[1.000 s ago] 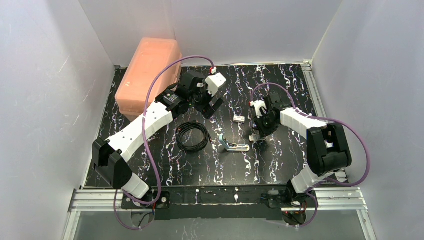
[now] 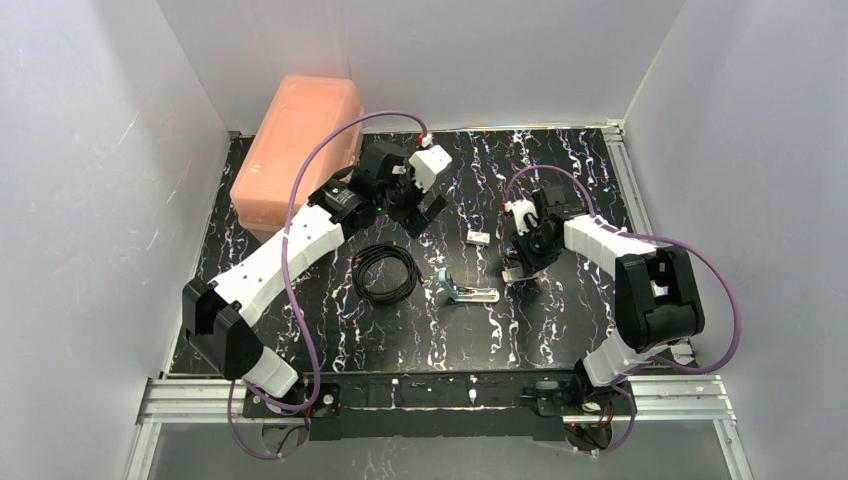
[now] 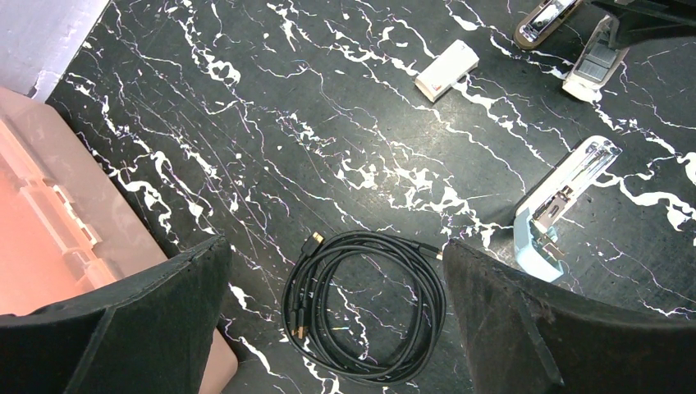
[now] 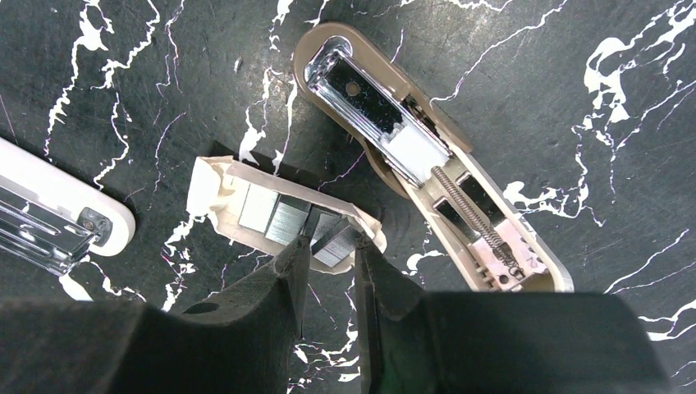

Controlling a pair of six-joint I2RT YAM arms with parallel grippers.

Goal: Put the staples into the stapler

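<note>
An opened beige-brown stapler lies with its tray and spring exposed in the right wrist view. Beside it is a torn paper box with grey staple strips inside. My right gripper reaches into the box's near end, its fingertips apart on either side of a tilted staple piece; whether they grip it is unclear. A second stapler, white and light blue, lies open on the table. My left gripper is open above the table, nothing between its fingers.
A coiled black cable lies below the left gripper. One small white box sits mid-table. At the back left stands a large orange bin. Bare marble lies along the front and back.
The right gripper and the paper box have shifted slightly to the right since about a second ago. My left arm looks nearly still; the white stapler has not moved.
</note>
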